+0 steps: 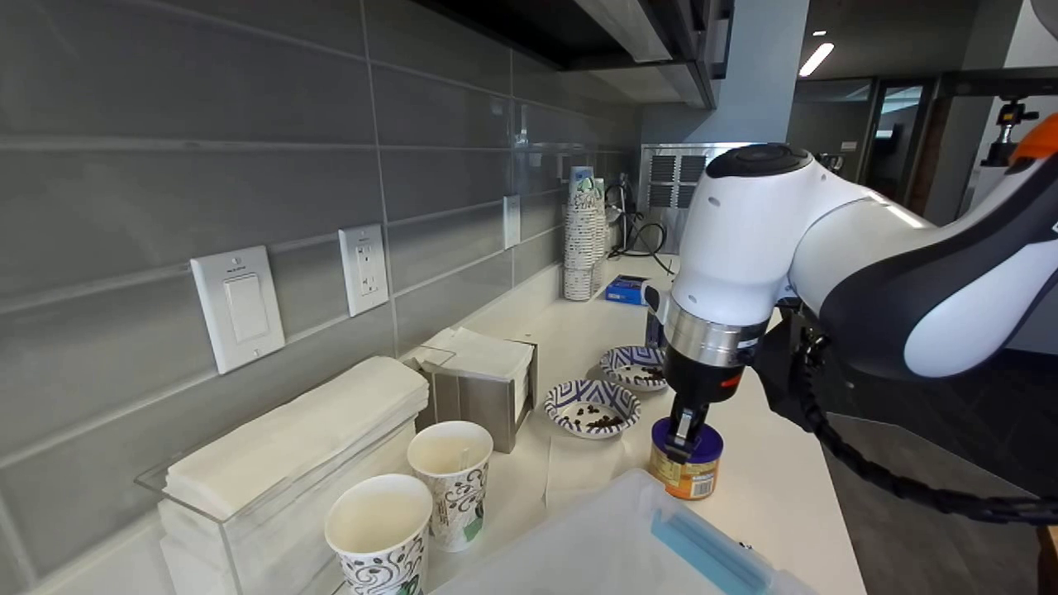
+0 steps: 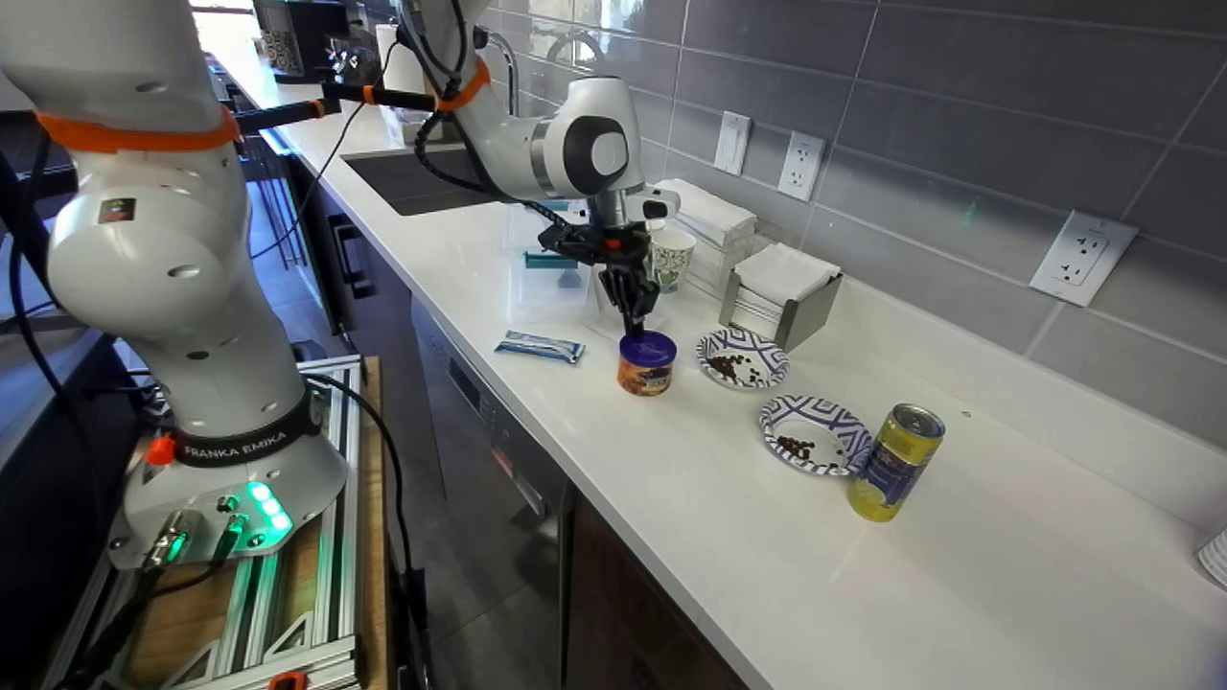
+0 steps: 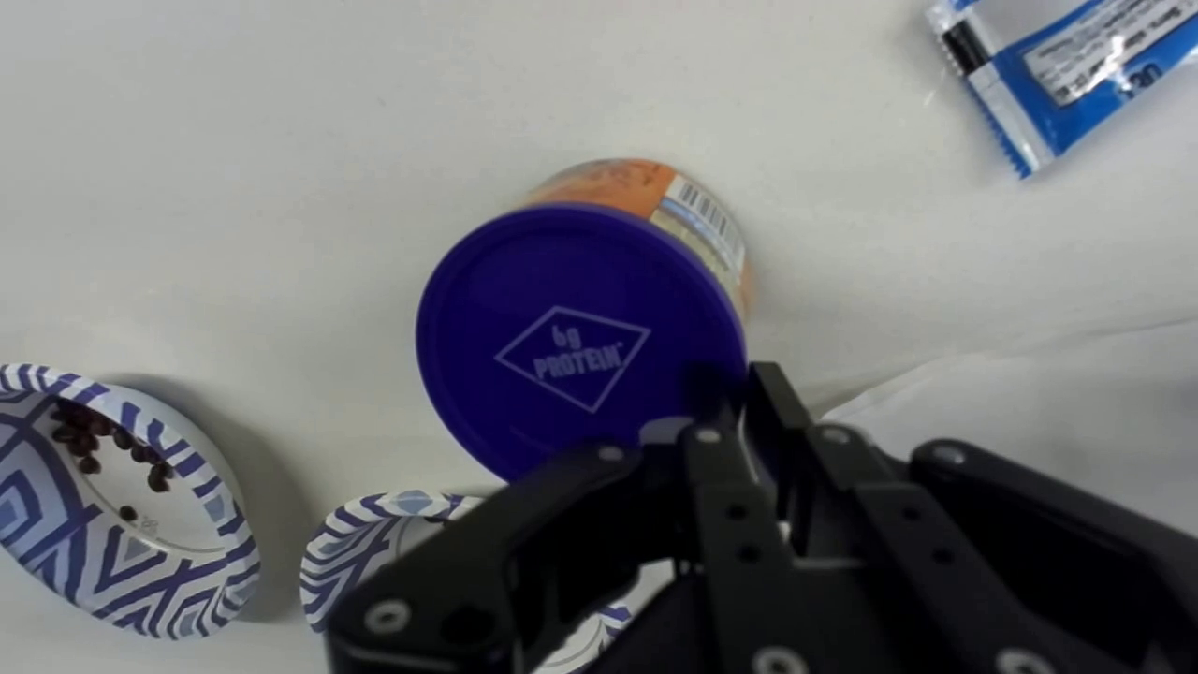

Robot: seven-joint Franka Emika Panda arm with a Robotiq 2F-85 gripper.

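A round tub with a flat purple lid and an orange label, marked "6g PROTEIN" [image 3: 573, 358], fills the middle of the wrist view. In exterior view 2 the tub [image 2: 645, 374] appears upright on the counter near its front edge. My gripper reaches down at the lid's edge, its fingers shut on the purple rim. One dark fingertip [image 3: 775, 388] shows just outside the rim; the inner one overlaps the lid and partly hides it. From exterior view 1, the gripper [image 1: 680, 446] covers part of the tub's near side.
Two patterned bowls [image 2: 742, 378] [image 2: 787, 450] with small dark bits stand beside the tub. A yellow-blue can [image 2: 894, 466] is farther along. A blue wrapped bar [image 2: 538, 346], a translucent bin [image 1: 595, 540], paper cups [image 1: 451, 446] and a napkin holder [image 1: 476, 402] surround the area.
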